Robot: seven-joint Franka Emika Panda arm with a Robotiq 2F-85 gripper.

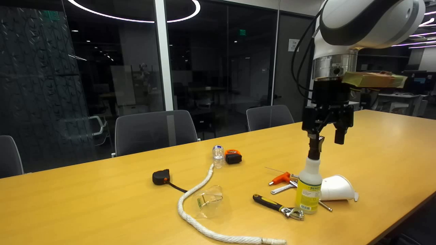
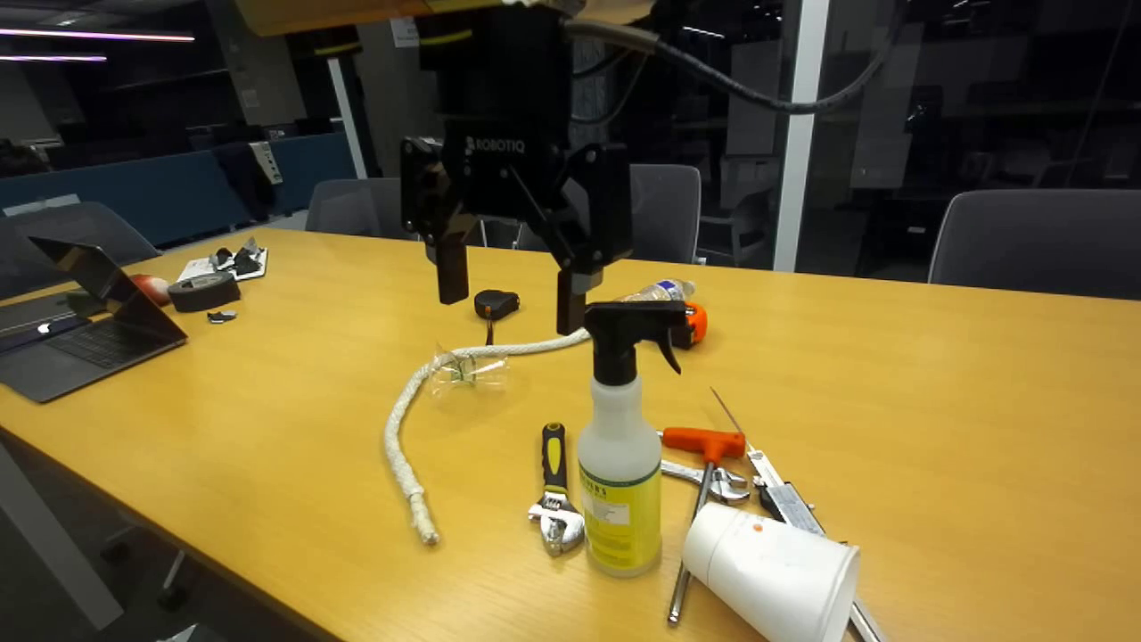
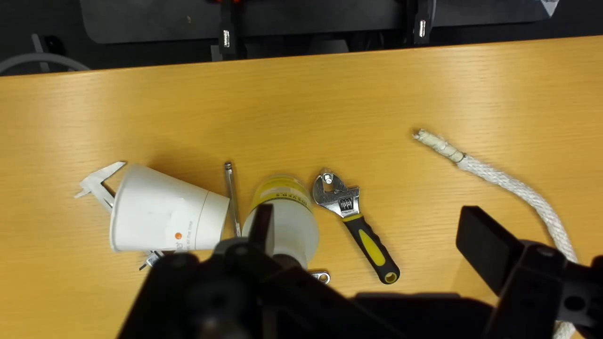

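Observation:
My gripper [image 2: 511, 303] is open above the table, its two fingers wide apart with nothing between them. A spray bottle [image 2: 620, 481] with a black trigger head and yellow label stands upright below and to one side of it. In the wrist view the bottle [image 3: 288, 226] lies partly behind one finger; whether they touch cannot be told. Beside the bottle lies an adjustable wrench [image 3: 362, 234] with a black and yellow handle, showing between the fingers in that view. A white paper cup [image 3: 169, 212] rests on its side past the bottle.
A white rope [image 1: 196, 224] curves near a clear plastic piece [image 1: 210, 200]. Two tape measures [image 1: 161, 177] and a clear bottle [image 1: 218, 156] lie farther back. An orange-handled tool [image 2: 706, 442] and calipers [image 2: 789, 503] crowd the cup. The table's left part is largely bare.

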